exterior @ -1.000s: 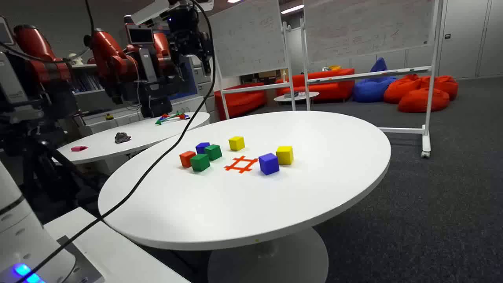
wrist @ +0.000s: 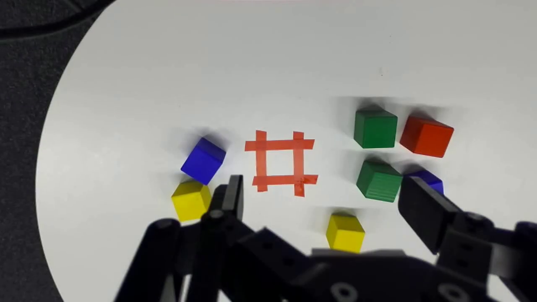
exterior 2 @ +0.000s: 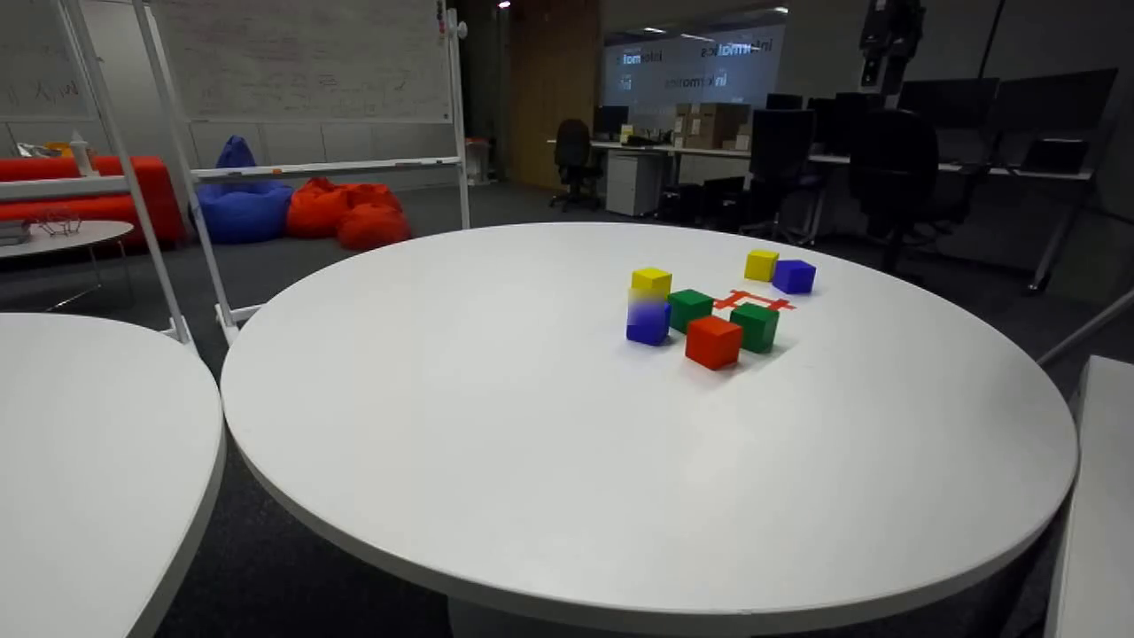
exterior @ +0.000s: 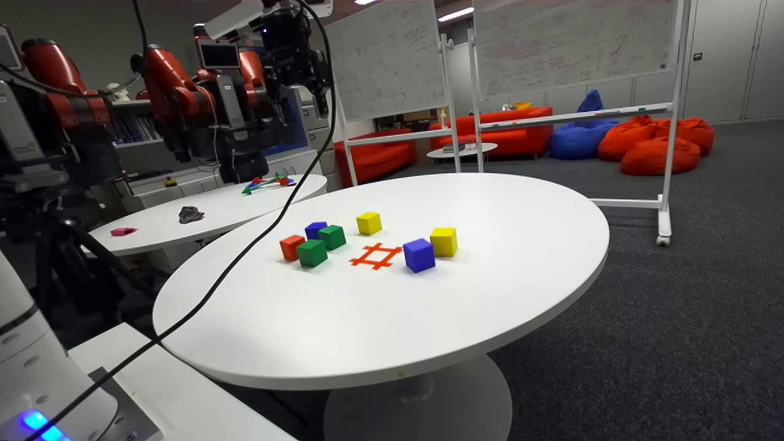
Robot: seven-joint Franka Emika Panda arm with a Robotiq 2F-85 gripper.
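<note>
High above the round white table, my gripper is open, nothing between its fingers. The wrist view shows a square of red tape on the tabletop, empty inside. Left of the tape, a blue cube lies close by a yellow cube. To its right are two green cubes, one upper and one lower, and a red cube. Another blue cube is partly hidden by my right finger. A second yellow cube sits below and right of the tape.
Bare tabletop stretches wide around the cubes. A black cable hangs across the first exterior view. Another white table stands beside this one, and whiteboards on a wheeled frame are behind.
</note>
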